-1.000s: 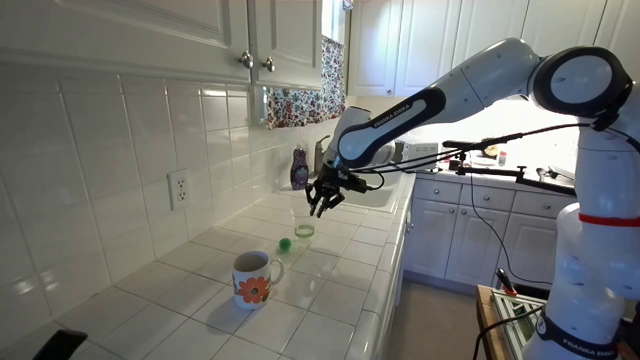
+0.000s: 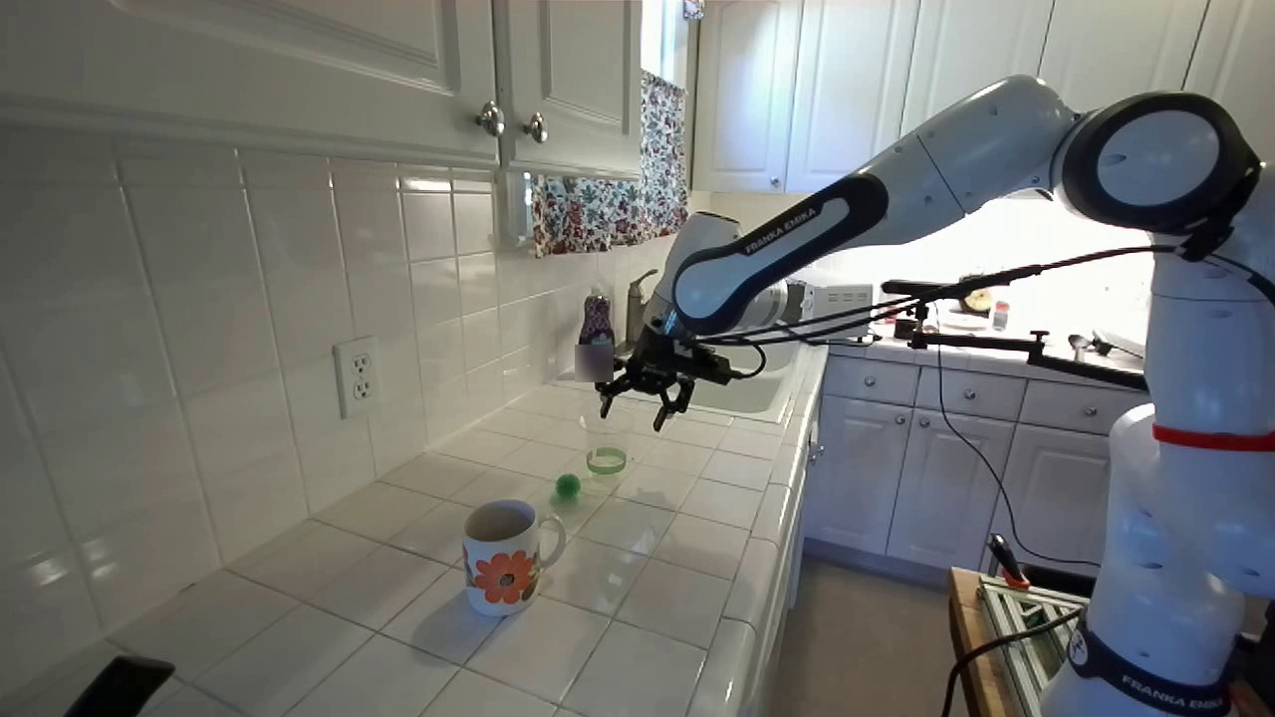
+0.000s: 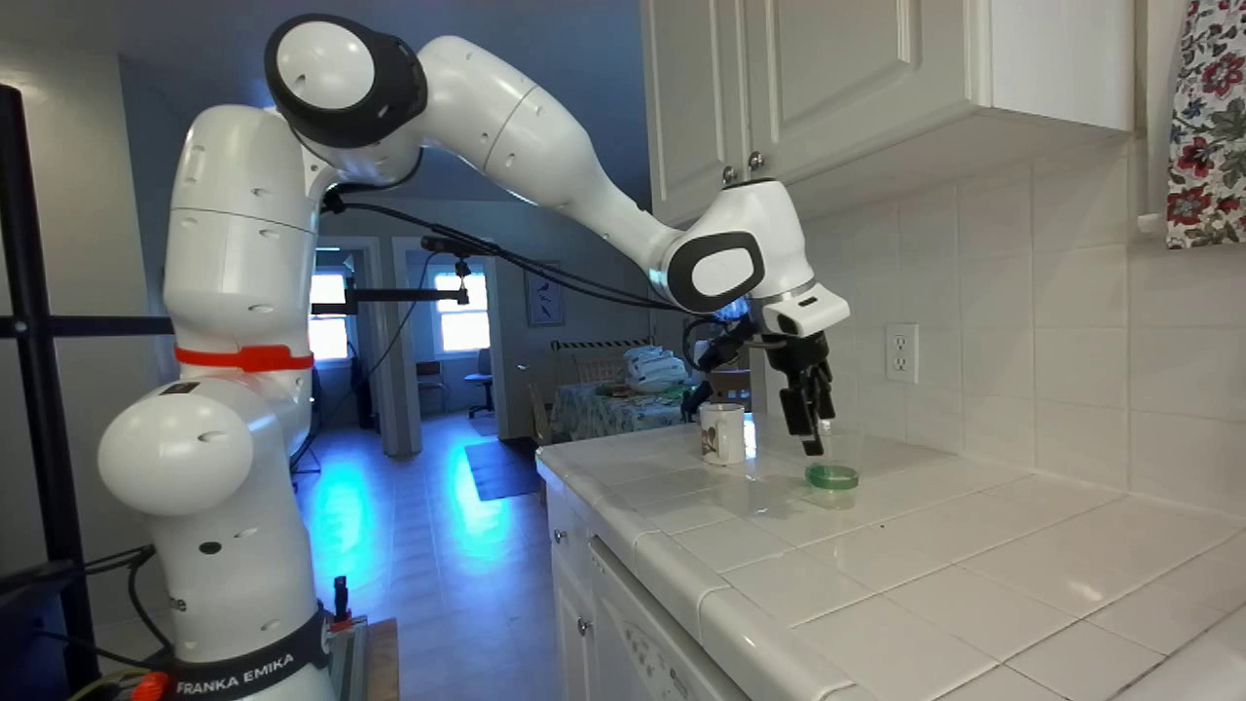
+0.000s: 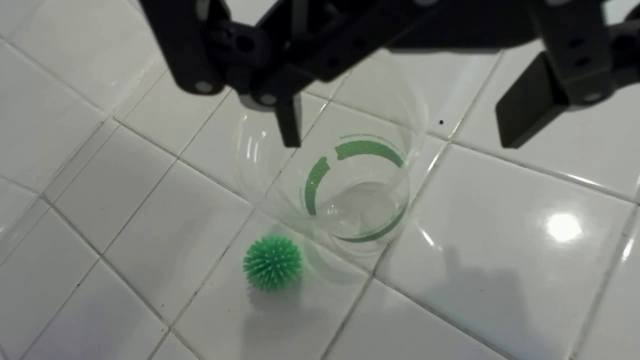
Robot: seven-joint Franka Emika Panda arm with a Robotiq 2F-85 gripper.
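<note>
A clear plastic cup (image 4: 360, 174) with a green printed band stands upright on the tiled counter; only its band (image 3: 831, 477) shows plainly from the second exterior view. Beside its base lies a spiky green ball (image 4: 273, 263), seen also in the first exterior view as a small green ball (image 2: 568, 486). My gripper hangs above the cup with its fingers wide apart, open and holding nothing. One finger (image 4: 288, 123) overlaps the cup's rim in the wrist view; whether it is inside the cup I cannot tell.
A white mug (image 2: 499, 564) with an orange flower stands nearer the first exterior camera. A purple bottle (image 2: 597, 321) is by the sink (image 2: 747, 388). The tiled wall (image 3: 1028, 350) bounds one side; bare counter (image 3: 911, 584) lies toward the second camera.
My gripper's fingers have spread from close together to wide apart. The arm, cup, ball and mug look unmoved.
</note>
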